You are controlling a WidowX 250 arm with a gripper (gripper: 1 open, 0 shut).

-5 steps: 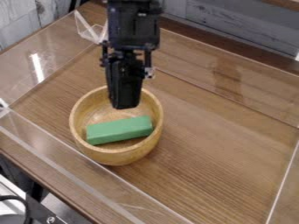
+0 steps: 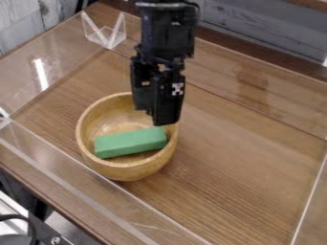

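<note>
My black gripper (image 2: pixel 159 103) points down from the top middle, open, over the back right part of a round wooden bowl (image 2: pixel 117 165). A green block (image 2: pixel 128 142) lies inside the bowl, in front of and to the left of the fingers, with no visible grip on it.
A clear plastic object (image 2: pixel 105 27) is at the back left of the wooden table. The table's right side is free. Raised edges run along the back, and a cable is at the lower left corner.
The gripper has come a little lower and to the right, over the bowl's back right part. The bowl and green block look unmoved.
</note>
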